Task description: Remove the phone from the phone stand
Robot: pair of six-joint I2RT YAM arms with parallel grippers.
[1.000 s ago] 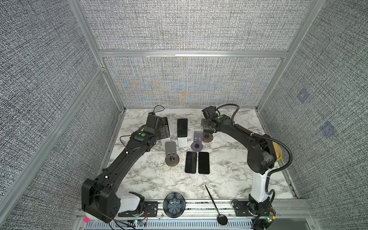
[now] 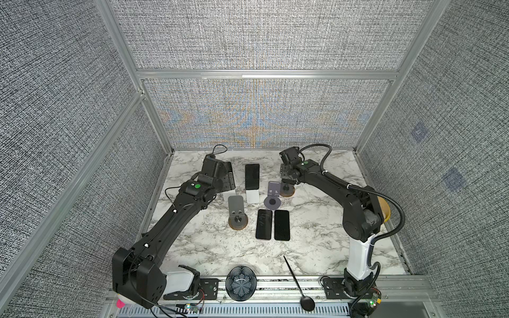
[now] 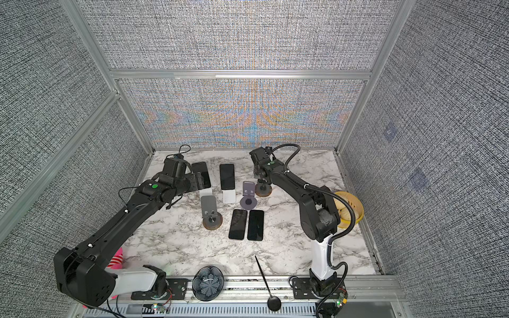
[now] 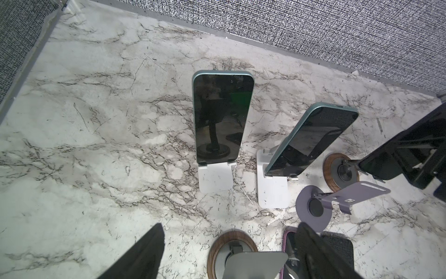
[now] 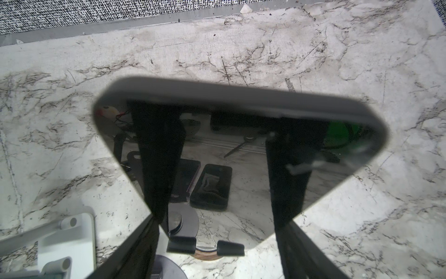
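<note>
A dark phone (image 5: pixel 241 181) leans on the wooden-based stand (image 4: pixel 341 172) at the back right. My right gripper is open close in front of its screen, its fingers apart and mirrored in the glass. In the left wrist view, another phone (image 4: pixel 222 121) rests on a white stand (image 4: pixel 216 179). My left gripper stands open before it, nothing between its fingers. Beside it, a second white stand (image 4: pixel 272 193) carries a phone (image 4: pixel 313 137). The purple stand (image 2: pixel 273 201) and grey stand (image 2: pixel 236 207) are bare.
Two phones, one (image 2: pixel 264 224) beside the other (image 2: pixel 282 225), lie flat mid-table. A dark flower-shaped bowl (image 2: pixel 241 283) and black ladle (image 2: pixel 294 278) occupy the front edge. A yellow basket (image 3: pixel 358 204) is at the right. Marble surface is clear at front right.
The fingers of my right gripper have shifted very slightly to the right in the top left view. The left arm, stands and visible phones look unchanged.
</note>
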